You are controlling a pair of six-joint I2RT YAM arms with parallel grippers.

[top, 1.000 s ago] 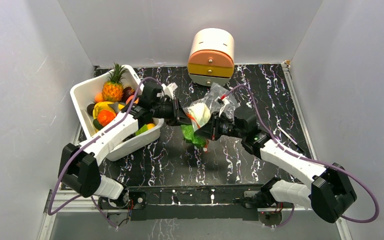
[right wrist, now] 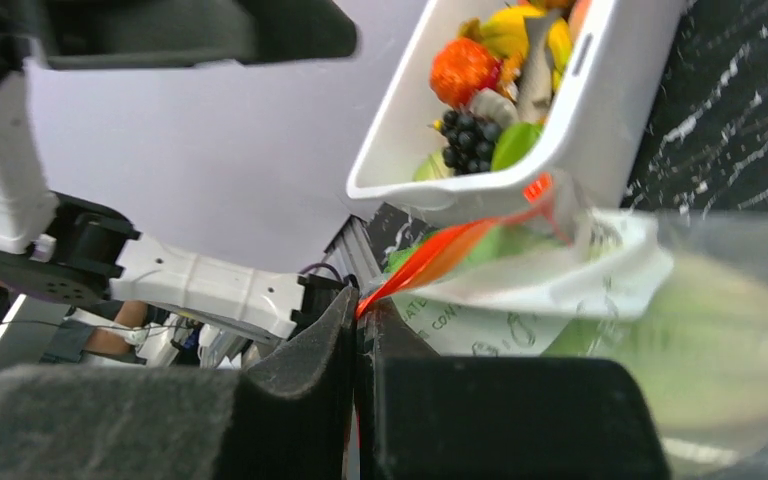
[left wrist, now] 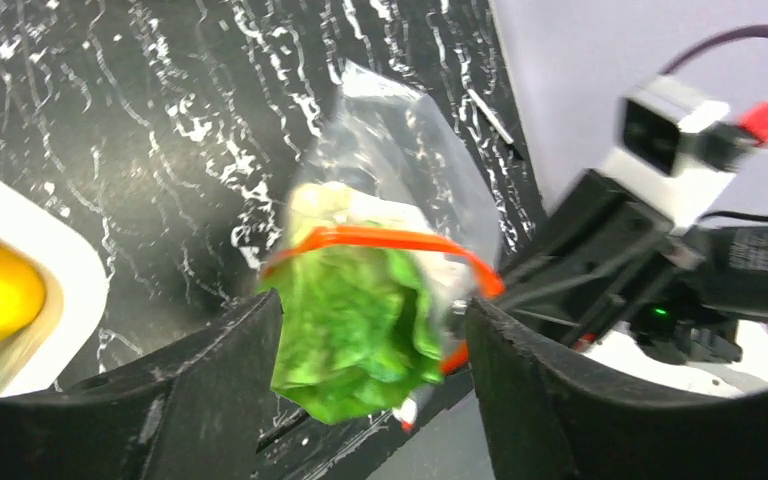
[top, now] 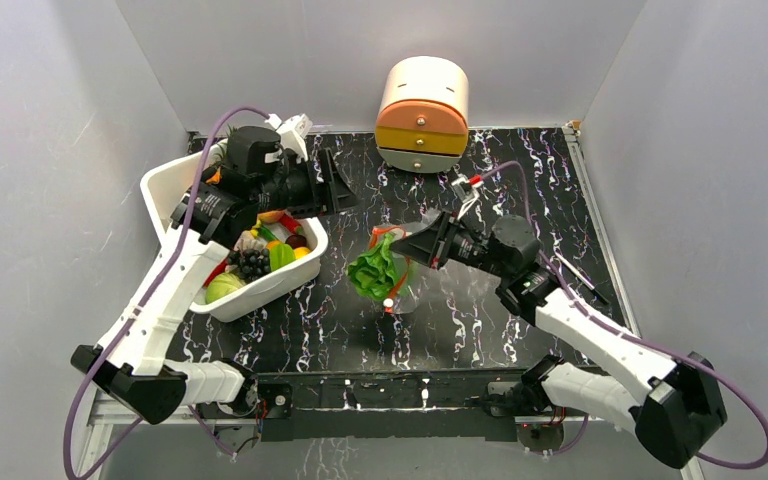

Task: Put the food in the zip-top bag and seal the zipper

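A clear zip top bag (left wrist: 380, 130) with an orange zipper strip (left wrist: 380, 237) holds leafy lettuce (top: 370, 270) at its mouth, green leaves showing out toward the left. My right gripper (top: 425, 250) is shut on the bag's orange-edged rim, which runs up from between its fingers in the right wrist view. My left gripper (top: 325, 185) stands open, up and to the left of the bag, with nothing between its fingers; in the left wrist view the bag and lettuce lie beyond its fingertips.
A white bin (top: 265, 295) of toy fruit and vegetables stands at the left, partly under my left arm. A small drawer unit (top: 420, 110) is at the back. A white pen-like tool (top: 575, 270) lies at the right. The front middle of the table is clear.
My left gripper has let go of the bag and moved up and left. My right gripper has risen slightly; the bag has swung down, the lettuce now at its left.
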